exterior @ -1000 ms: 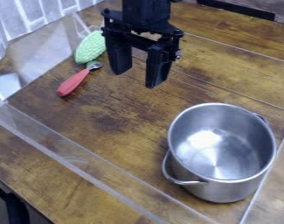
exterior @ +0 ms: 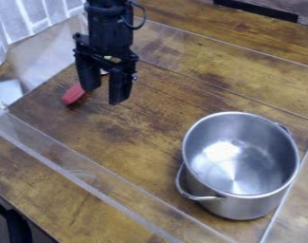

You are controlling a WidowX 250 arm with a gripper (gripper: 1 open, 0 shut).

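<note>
My black gripper [exterior: 103, 78] hangs at the upper left with its two fingers apart, standing open over a red-handled utensil [exterior: 77, 94], which is partly hidden behind it. Whether the fingers touch the utensil cannot be told.
A steel pot [exterior: 240, 157] with side handles stands at the lower right of the wooden table. Clear low walls edge the table, and a white object [exterior: 5, 92] lies beyond the left one. The middle and back right are clear.
My gripper has moved left and away from the camera, toward the red-handled utensil, and now hides the green object that showed behind it.
</note>
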